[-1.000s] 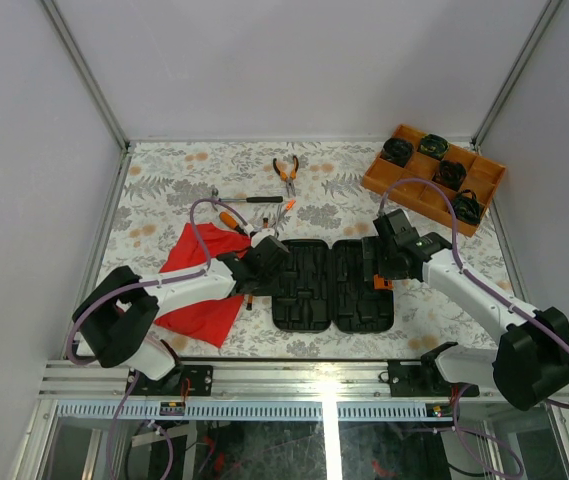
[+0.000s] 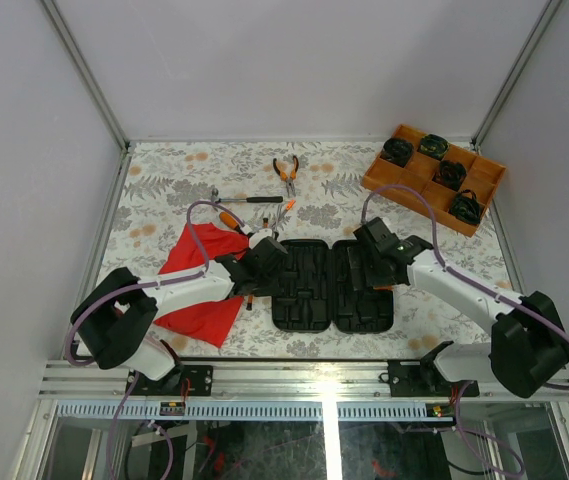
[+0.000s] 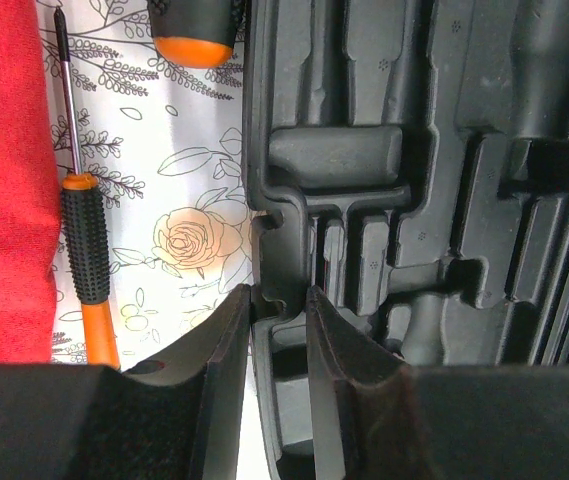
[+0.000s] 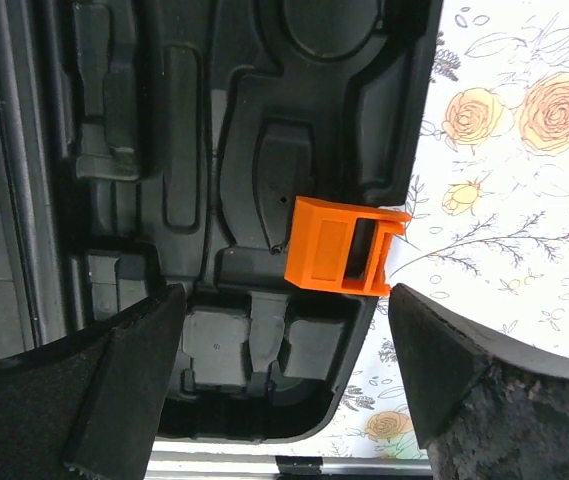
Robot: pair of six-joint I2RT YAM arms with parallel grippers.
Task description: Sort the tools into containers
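The black tool case point(image 2: 301, 312) lies unfolded, its moulded halves facing up. My left gripper is shut on the rim of its left half, the narrow black edge point(image 3: 282, 250) sitting between the fingers. Over the right half, my right gripper stands open. An orange plastic piece point(image 4: 336, 245) lies at that half's outer edge, beyond the gap between the fingertips and not gripped. Left of the case, a screwdriver point(image 3: 86, 235) with a black and orange handle lies beside the red cloth point(image 3: 4, 180).
Orange-handled pliers point(image 2: 286, 173) and a hammer point(image 2: 248, 199) lie behind the case. An orange divided box point(image 2: 369, 182) with several dark cable coils stands at the back right. Clear tablecloth point(image 2: 444, 322) shows at the front right.
My right gripper has shifted left and slightly forward over the case's right half. The left arm, case and tools look still.
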